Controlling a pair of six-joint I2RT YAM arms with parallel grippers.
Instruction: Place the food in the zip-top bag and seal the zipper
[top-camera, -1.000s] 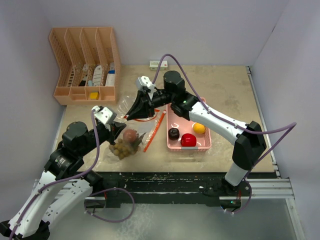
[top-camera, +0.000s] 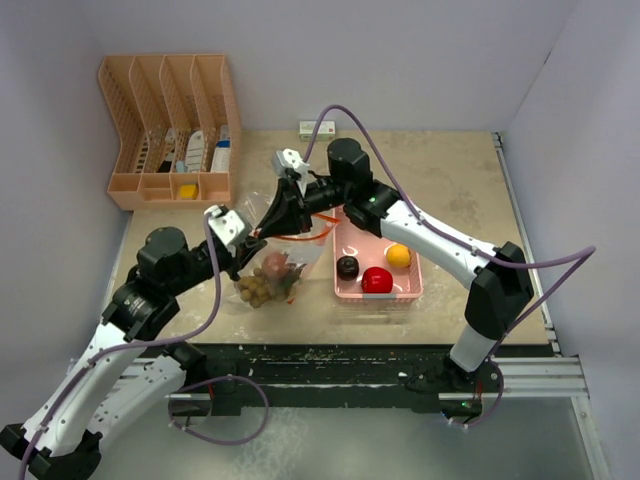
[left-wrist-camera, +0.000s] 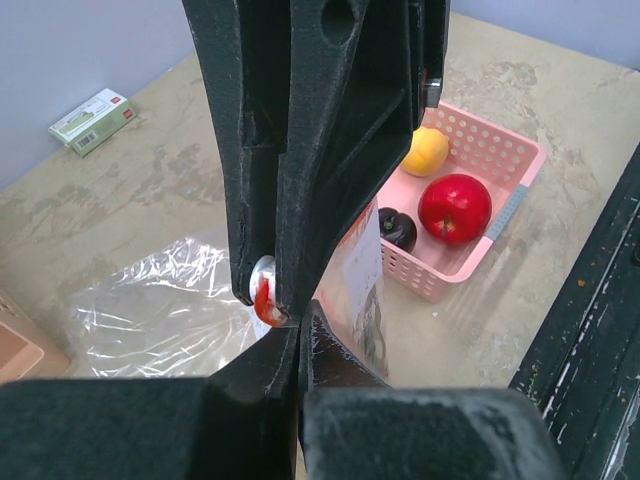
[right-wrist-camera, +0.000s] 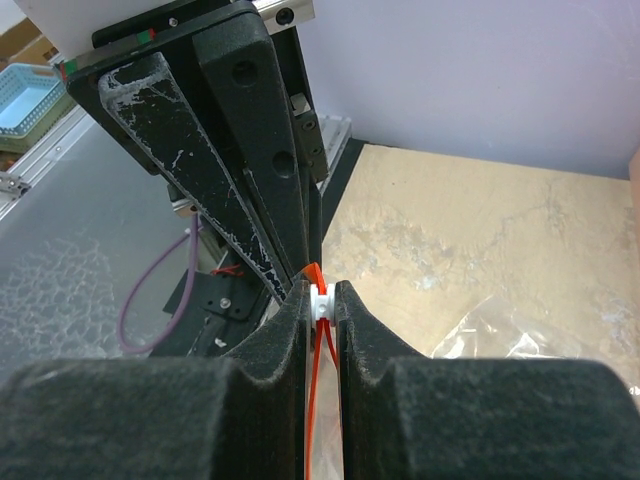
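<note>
In the top view the clear zip top bag (top-camera: 312, 255) stands in the middle left of the table. Inside it are greenish round fruit (top-camera: 257, 289) and a pinkish round item (top-camera: 274, 264). The right gripper is shut on the white zipper slider (right-wrist-camera: 321, 304), with the red zipper strip (right-wrist-camera: 314, 375) running down from it. My left gripper is shut, its tips right beside the slider and a red strip end; whether thin film lies between them is hidden. Fingers of both hands nearly meet over the bag.
A pink basket (top-camera: 345, 290) at right holds a red fruit (top-camera: 377, 280), a yellow one (top-camera: 398, 255) and a dark one (top-camera: 347, 267). An orange organizer (top-camera: 120, 190) stands back left, a small green-white box (top-camera: 317, 130) at the back. Table is otherwise free at right.
My left arm has moved right, and the bag's front side with its contents has shifted slightly right. The right arm has barely moved and keeps its hold; the basket is unchanged.
</note>
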